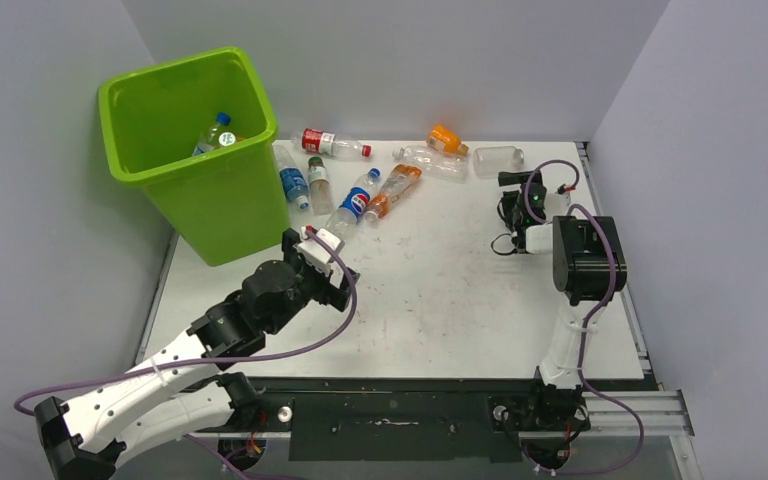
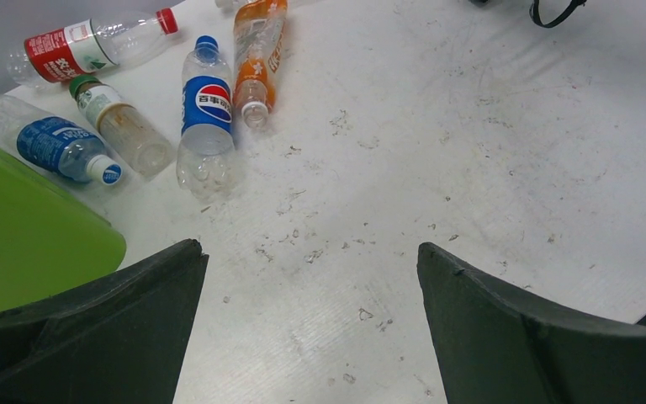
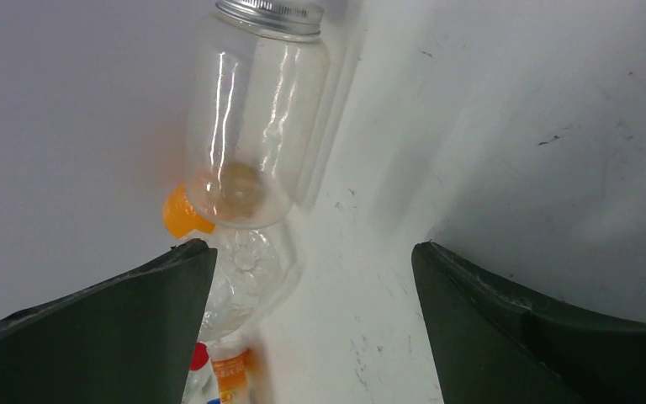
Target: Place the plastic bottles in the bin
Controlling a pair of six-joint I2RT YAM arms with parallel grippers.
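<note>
The tall green bin (image 1: 215,205) stands at the back left, with a blue-capped bottle (image 1: 214,136) inside. Beside it lie a red-label bottle (image 1: 332,145), a blue-label bottle (image 1: 293,182), a green-capped bottle (image 1: 320,190), a Pepsi bottle (image 2: 208,109) and an orange-label bottle (image 2: 258,55). Farther right are a clear bottle (image 1: 435,162), an orange bottle (image 1: 445,138) and a clear jar with a metal lid (image 3: 256,109). My left gripper is open above bare table, in front of the Pepsi bottle. Empty and parted, the fingers of my right gripper are low, close to the jar.
Grey walls enclose the table (image 1: 430,300) at the back and sides, and the bottles lie close to the back wall (image 1: 400,70). The centre and front of the table are clear. Purple cables trail along both arms.
</note>
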